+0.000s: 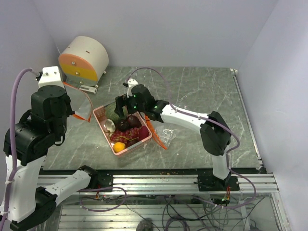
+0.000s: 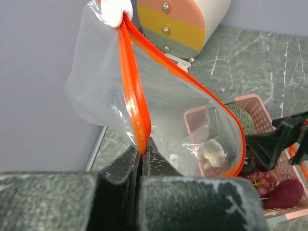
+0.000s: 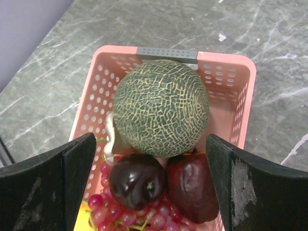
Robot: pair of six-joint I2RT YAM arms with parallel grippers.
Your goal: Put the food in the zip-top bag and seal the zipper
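Note:
My left gripper is shut on the orange zipper edge of a clear zip top bag [image 2: 96, 72], held up left of the food, its mouth hanging partly open. My right gripper [image 1: 124, 107] stands open over the pink basket [image 3: 231, 67], its fingers either side of a melon [image 3: 161, 106] and the dark fruit below it. The basket also holds a dark round fruit [image 3: 137, 180], red grapes [image 1: 126, 136], a purple item [image 2: 284, 194], an orange fruit [image 1: 119, 147] and a pale mushroom-like item [image 2: 213, 152].
A cream rounded box [image 1: 83, 55] with coloured bands stands at the back left. A second clear bag with orange zipper [image 1: 159, 134] lies flat right of the basket, under the right arm. The counter's right side [image 1: 216, 91] is otherwise clear.

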